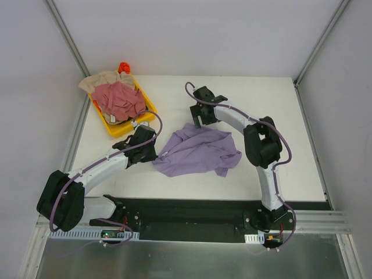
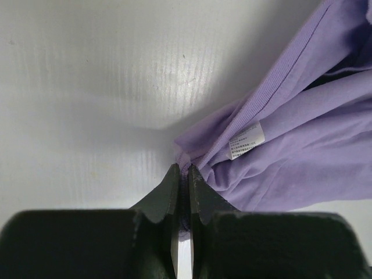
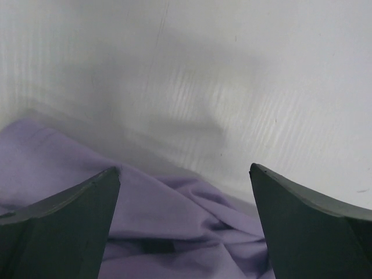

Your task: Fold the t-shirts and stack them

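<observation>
A purple t-shirt [image 1: 200,152] lies crumpled on the white table, its folds spread toward the right. At its left end my left gripper [image 1: 156,158] is shut on a bunched edge of the cloth. In the left wrist view the fabric [image 2: 185,165] passes between the closed fingertips, and a white label [image 2: 246,140] shows close by. Over the shirt's far edge my right gripper [image 1: 197,121] stands open. The right wrist view has purple cloth [image 3: 174,215] below and between the spread fingers, which do not pinch it.
At the back left a yellow basket [image 1: 150,107] holds a red t-shirt [image 1: 118,100] and a beige cloth [image 1: 102,80]. An orange-red item [image 1: 124,67] sits at its back corner. The table [image 1: 261,90] is otherwise bare at the back and right.
</observation>
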